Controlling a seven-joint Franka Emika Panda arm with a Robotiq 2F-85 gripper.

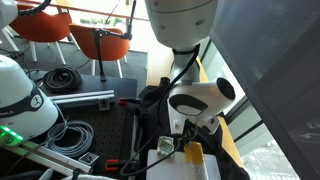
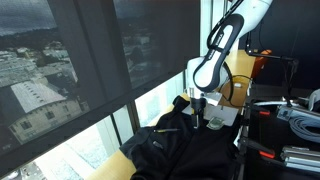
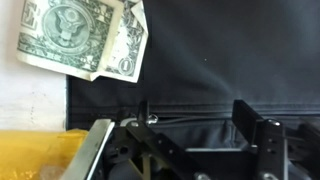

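A folded dollar bill [image 3: 75, 32] lies at the upper left of the wrist view, partly on black fabric [image 3: 205, 60] and partly over a white surface [image 3: 40, 98]. My gripper has its fingers apart above the fabric, near a zipper line. No object shows between them. The bill is ahead and to the left of the fingers, clear of them. In exterior view 1 the bill [image 1: 165, 145] shows beside the gripper [image 1: 192, 132], whose fingertips are too small to make out there.
Something yellow and glossy [image 3: 40, 152] lies at the lower left of the wrist view. Bunched black cloth [image 2: 165, 145] covers much of the table in exterior view 2. Coiled cables [image 1: 70, 138] and a second arm [image 1: 25, 100] occupy the left in exterior view 1.
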